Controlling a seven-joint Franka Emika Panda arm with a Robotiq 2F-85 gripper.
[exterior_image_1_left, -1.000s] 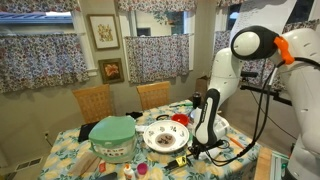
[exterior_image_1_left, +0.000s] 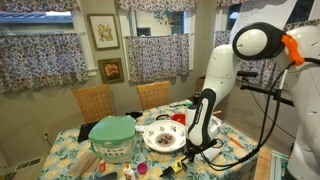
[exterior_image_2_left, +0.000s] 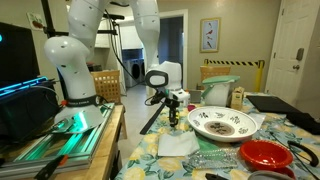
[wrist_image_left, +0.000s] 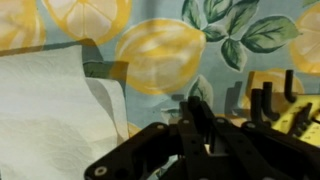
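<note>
My gripper hangs low over the table, its dark fingers close together at the bottom middle of the wrist view. What lies between them cannot be made out. A white cloth or paper sheet (wrist_image_left: 50, 115) lies left of the fingers; exterior view 2 has this sheet (exterior_image_2_left: 180, 143) in front of the gripper (exterior_image_2_left: 173, 119). Cut off by the right edge of the wrist view is a yellow and black object (wrist_image_left: 300, 122) with dark prongs, beside the fingers. In exterior view 1 the yellow and black object (exterior_image_1_left: 179, 165) appears near my gripper (exterior_image_1_left: 187, 158).
A lemon-patterned cloth covers the table. Around stand a large white bowl (exterior_image_2_left: 223, 122), a red pan (exterior_image_2_left: 266, 153), a clear tray (exterior_image_2_left: 214, 159) and a green-lidded basket (exterior_image_1_left: 113, 132). Small cups (exterior_image_1_left: 142, 169) sit near the front.
In exterior view 1 the arm has shifted slightly left and toward the table's front. The bowl and basket stand unchanged.
</note>
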